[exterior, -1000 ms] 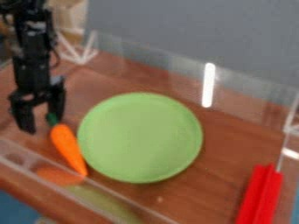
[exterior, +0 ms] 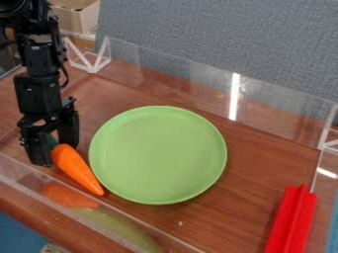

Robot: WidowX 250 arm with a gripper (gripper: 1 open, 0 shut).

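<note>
An orange carrot [exterior: 77,170] lies on the wooden floor of the tray, left of a green plate [exterior: 157,155], its green top end pointing up and to the left. My black gripper [exterior: 49,139] is low at that top end, open, with its fingers around or just over the carrot's upper end; whether they touch it I cannot tell.
A red bar-shaped object [exterior: 291,222] lies at the lower right. Clear walls edge the wooden surface [exterior: 251,158], with a grey panel behind and a cardboard box [exterior: 75,18] at the back left. The wood right of the plate is clear.
My gripper has moved slightly right and down toward the carrot's top end. The plate and red object have not visibly moved.
</note>
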